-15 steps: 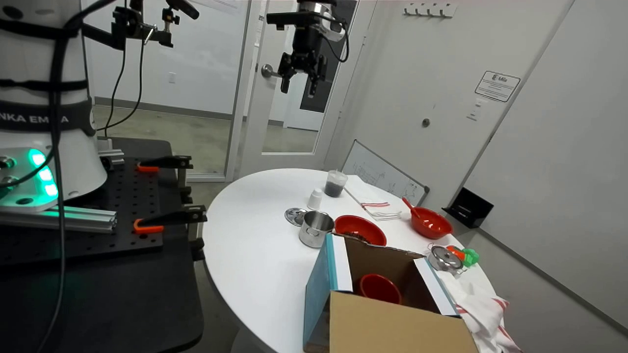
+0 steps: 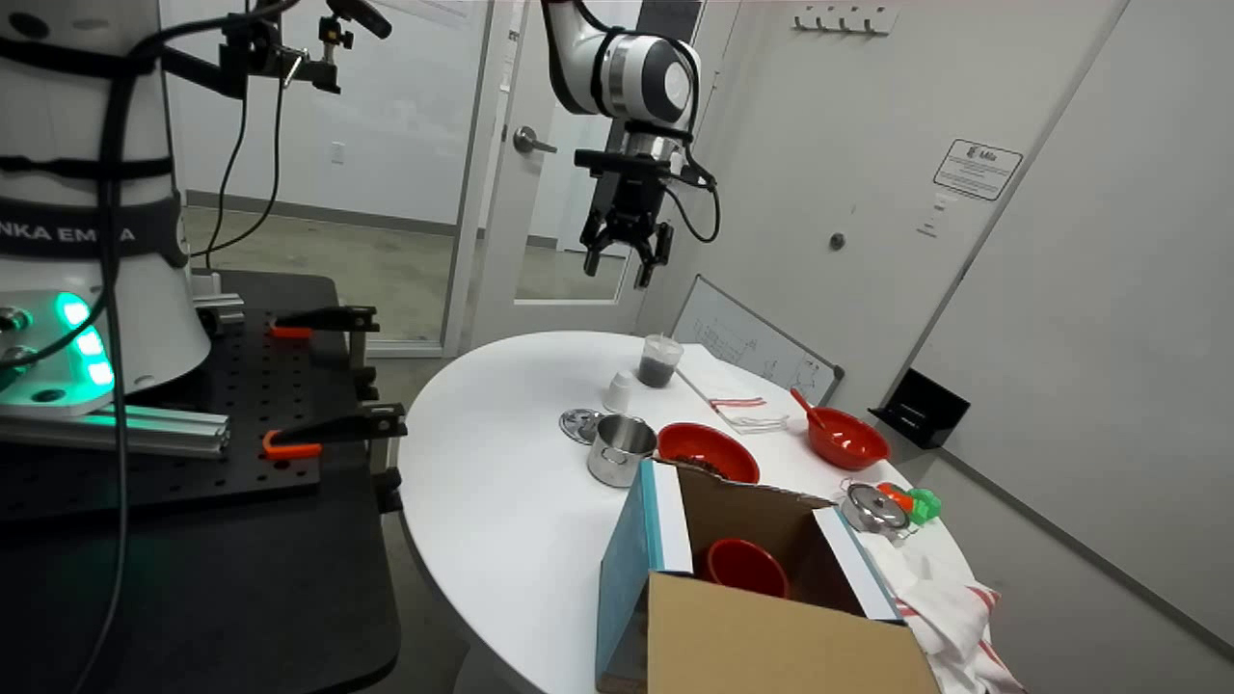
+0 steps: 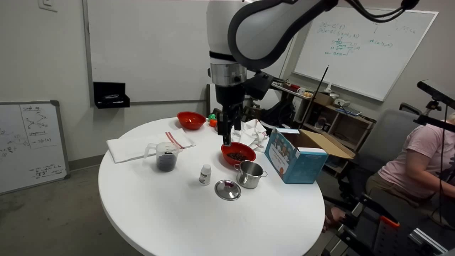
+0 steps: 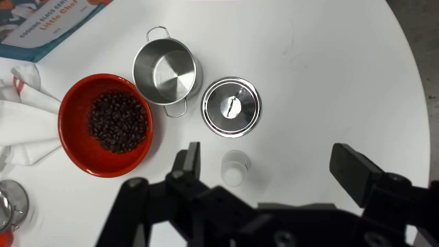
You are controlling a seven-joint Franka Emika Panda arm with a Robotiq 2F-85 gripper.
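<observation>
My gripper (image 2: 619, 278) hangs well above the white round table (image 2: 497, 463), its fingers wide apart with nothing between them. In the wrist view a small white bottle (image 4: 234, 168) stands upright below, between the lines of the two fingers. Farther up in that view a silver lid (image 4: 231, 107) lies flat on the table. Beside it is an empty steel pot (image 4: 166, 74) with two wire handles. Close to the pot sits a red bowl (image 4: 76, 123) holding dark beans (image 4: 118, 121).
A clear measuring cup (image 3: 166, 158) with dark contents stands near a folded white towel (image 3: 136, 147). An open cardboard box (image 3: 294, 160) has a red container (image 2: 746, 567) inside. Another red bowl (image 3: 191, 121) is at the far edge. The table's near part is clear.
In exterior view 1 my gripper has come down and slightly to the right, still open. The objects on the table have not moved.
</observation>
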